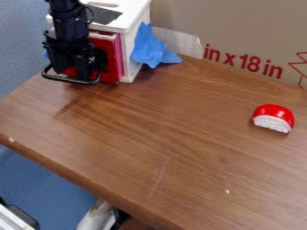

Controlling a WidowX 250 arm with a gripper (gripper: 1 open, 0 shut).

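Note:
My black gripper [72, 58] is at the upper left, low against the front of a white toy appliance [129, 18] with a red front [110, 54]. A black bar or handle loop runs below it, close to the tabletop. The gripper's fingers are dark against dark, so their state is unclear.
A blue cloth [153, 49] lies beside the appliance. A red and white rounded object [274, 118] sits at the right of the wooden table [168, 153], whose middle is clear. A cardboard panel [240, 36] stands behind; the table's left edge drops to blue flooring.

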